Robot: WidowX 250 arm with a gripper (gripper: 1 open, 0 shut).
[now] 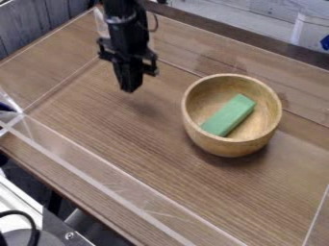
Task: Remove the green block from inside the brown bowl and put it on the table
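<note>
A green block (229,116), long and rectangular, lies tilted inside the round brown bowl (195,114) at the right of the camera view. Its whole upper face shows, and nothing touches it from above. My dark gripper (127,71) hangs over the table, left of the bowl and further back, clear of its rim. No object can be made out at its fingers. At this size its fingertips are too unclear to show whether they are apart or together.
Bare wooden table (135,154) stretches in front of and left of the bowl, with more free room at the lower right. Dark cables (19,216) lie at the lower left edge. A blue item (325,43) shows at the right edge.
</note>
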